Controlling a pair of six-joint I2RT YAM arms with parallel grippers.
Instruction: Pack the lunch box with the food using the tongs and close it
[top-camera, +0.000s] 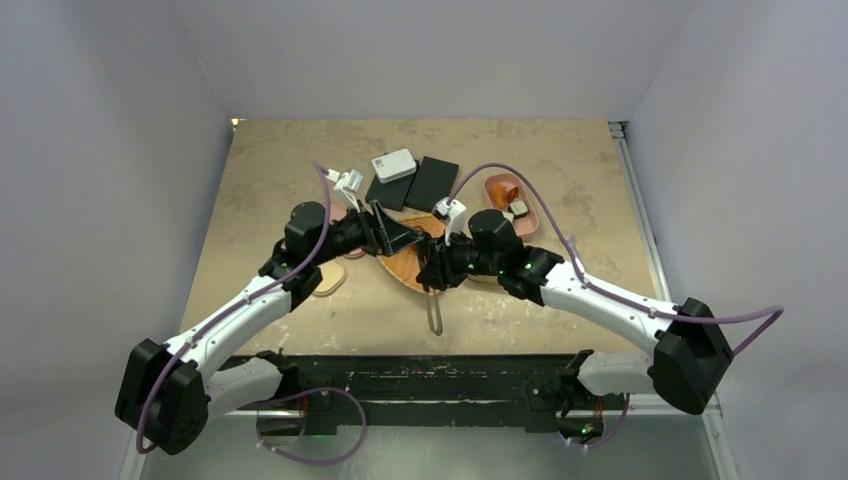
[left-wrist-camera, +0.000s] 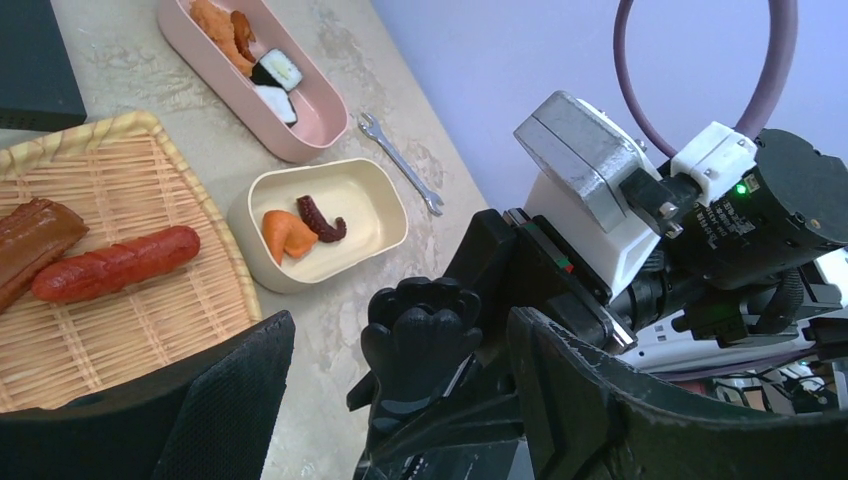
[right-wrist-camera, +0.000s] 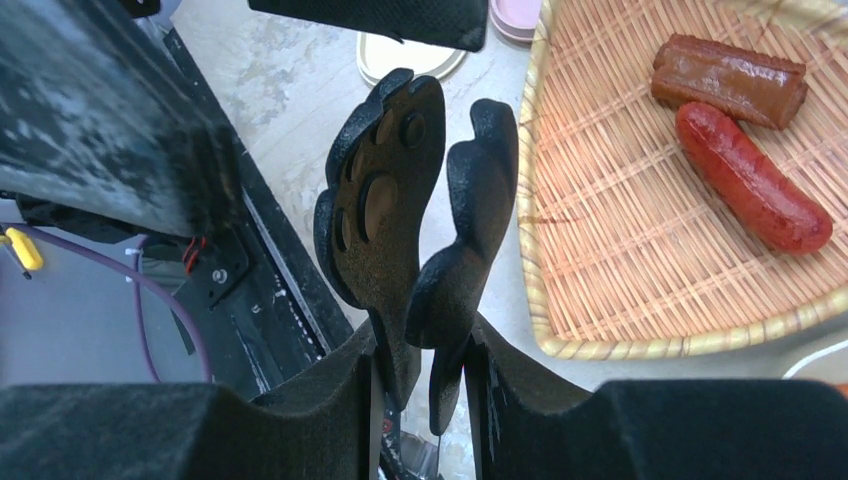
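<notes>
A pair of tongs with black paw-shaped tips (right-wrist-camera: 385, 200) is clamped in my right gripper, over the table beside the woven basket (right-wrist-camera: 555, 300). In the left wrist view the tong tips (left-wrist-camera: 420, 340) appear in the gap of my left gripper, which is open and holds nothing. Both grippers are close together above the basket in the top view. A red sausage (left-wrist-camera: 120, 265) and a brown sausage piece (right-wrist-camera: 730, 80) lie in the basket. The cream box (left-wrist-camera: 375, 235) contains an orange piece (left-wrist-camera: 288, 235) and a dark curled piece (left-wrist-camera: 322, 220).
A pink box (top-camera: 530, 222) with fried food and rice pieces stands at the back right. Beside the boxes lies a metal wrench-shaped utensil (left-wrist-camera: 400, 165). Cream lids (top-camera: 330, 278) are at left, black boxes (top-camera: 433, 183) at the back. The front table strip is mostly clear.
</notes>
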